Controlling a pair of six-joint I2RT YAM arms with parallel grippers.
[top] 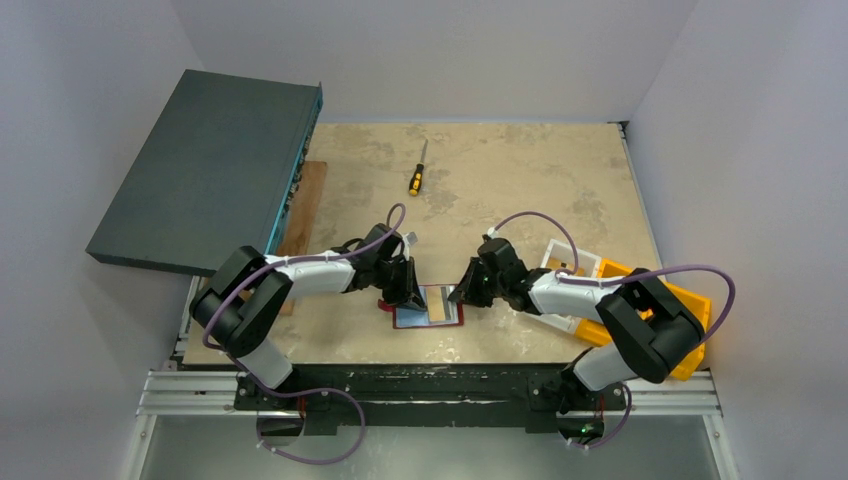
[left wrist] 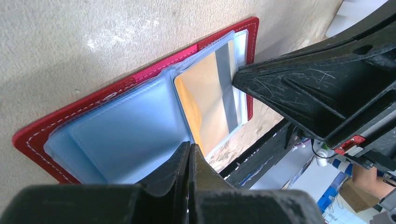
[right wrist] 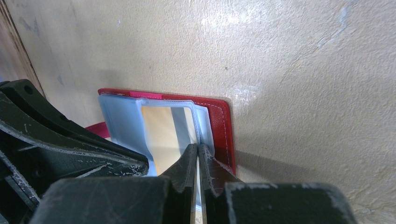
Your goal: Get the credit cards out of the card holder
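The card holder [top: 459, 322], red with stitched edges and clear bluish sleeves, lies open on the table below both arms. In its right part a tan card [left wrist: 205, 74] with a grey stripe sits in a sleeve, its orange edge facing the left sleeve [left wrist: 130, 126]. At that edge, my left gripper is shut, no card visible between its fingers. My right gripper is also shut, its tips at the clear sleeve border right of the stripe. Whether it pinches that thin border cannot be told. The card's near part is partly hidden behind the fingers.
A screwdriver [top: 417, 178] lies farther back on the table. At the right stand an orange bin [top: 690, 300] and a white organiser [top: 550, 323], partly under the right arm. A large dark panel [top: 210, 165] fills the left side. The table's back right is clear.
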